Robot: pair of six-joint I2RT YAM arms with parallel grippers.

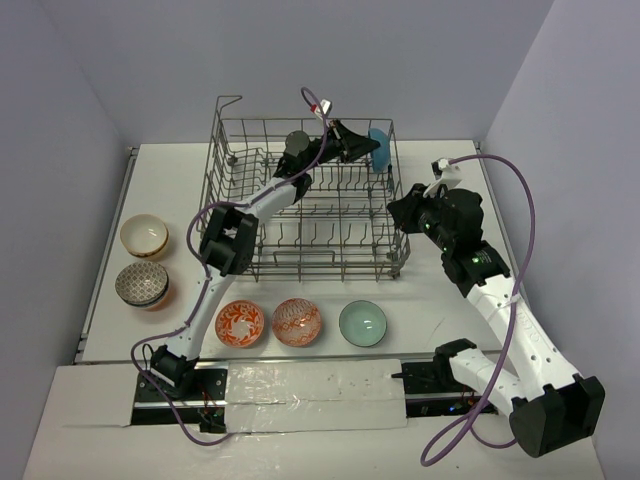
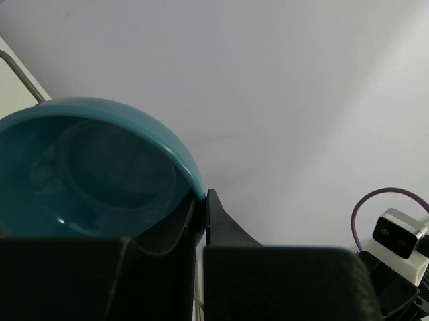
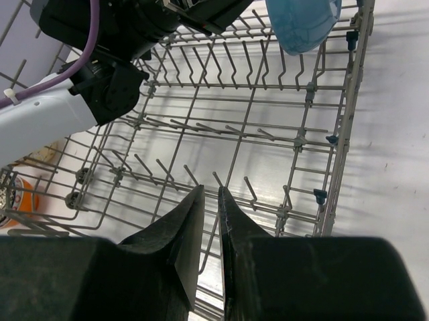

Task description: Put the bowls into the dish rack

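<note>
A blue bowl (image 1: 380, 152) hangs on edge at the back right of the dish rack (image 1: 300, 279). My left gripper (image 1: 368, 146) is shut on its rim; in the left wrist view the fingertips pinch the near edge of the bowl (image 2: 110, 164), its hollow facing the camera. The right wrist view shows the bowl (image 3: 303, 27) at the far rack rows; its contact with the wires cannot be told. My right gripper stays over the rack's right side, fingers nearly together, nothing showing between them. Two orange-patterned bowls (image 1: 240, 323) and a green bowl (image 1: 363, 323) sit in front.
At the left stand a cream bowl (image 1: 145, 235) and a dark-patterned bowl (image 1: 142, 284), each apparently stacked on another. Upright tines fill the rack, with its front and middle rows empty. Walls close in the back and both sides.
</note>
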